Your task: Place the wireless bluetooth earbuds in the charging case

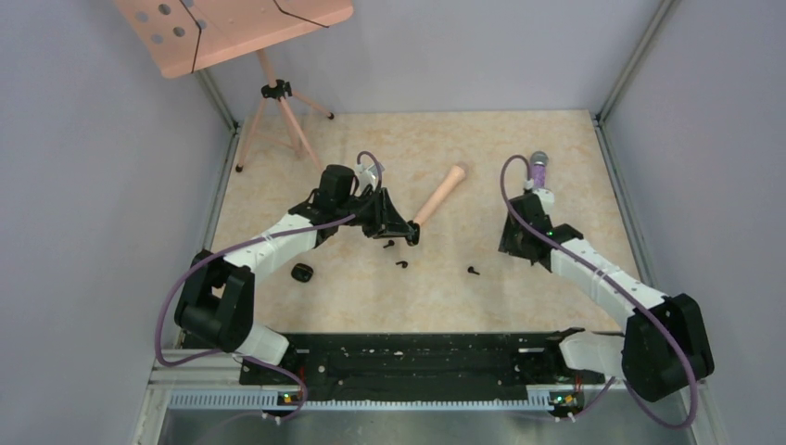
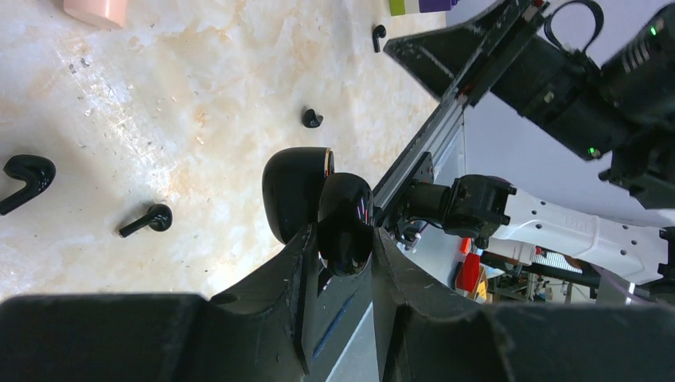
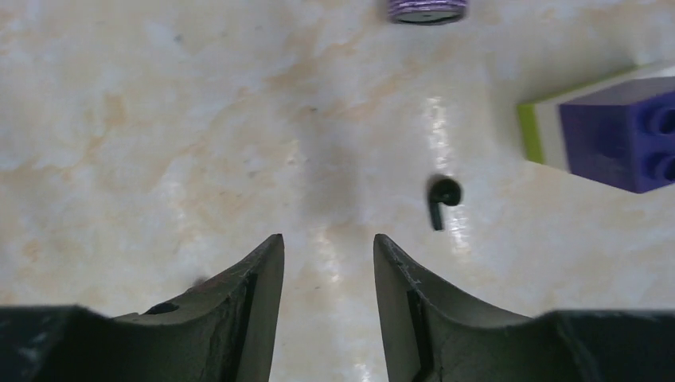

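Note:
My left gripper is shut on a glossy black charging case (image 2: 291, 191), held above the table's middle with its lid open. Small black earbuds (image 1: 402, 264) lie on the table below it and to the right; the left wrist view shows several, including a curved earbud (image 2: 29, 179). Another earbud (image 1: 472, 271) lies right of centre. My right gripper (image 1: 515, 248) hangs over the right side of the table, fingers apart and empty; in the right wrist view an earbud (image 3: 443, 192) lies beyond its fingertips.
A pink rod (image 1: 436, 197) lies at the middle back, a purple microphone (image 1: 538, 173) behind my right gripper. A purple-and-green block (image 3: 605, 139) lies on the right. A black lump (image 1: 301, 273) is at the left front. A pink stand (image 1: 283, 102) occupies the back left.

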